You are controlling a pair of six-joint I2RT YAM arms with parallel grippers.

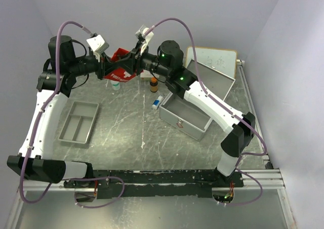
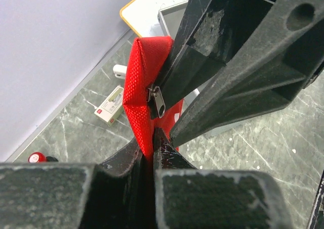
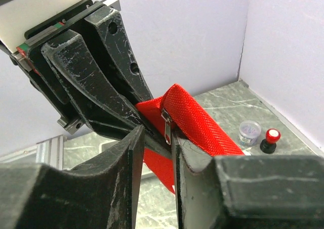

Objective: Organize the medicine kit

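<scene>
A red first-aid pouch (image 1: 120,75) hangs in the air at the back of the table, between both arms. My left gripper is shut on one edge of it. In the right wrist view, the pouch (image 3: 197,120) shows a metal zipper pull (image 3: 167,124) on its edge. Around that pull stands my right gripper, partly open, its two fingertips apart. The left wrist view puts the zipper pull (image 2: 158,100) right by one right fingertip; whether they touch, I cannot tell.
At right stands an open grey box (image 1: 195,130), a whiteboard (image 1: 215,59) behind it. A divided grey tray (image 1: 93,119) lies at left. A brown bottle (image 1: 154,85) and a small blue-and-white item (image 1: 157,102) stand near the box. The table's middle front is clear.
</scene>
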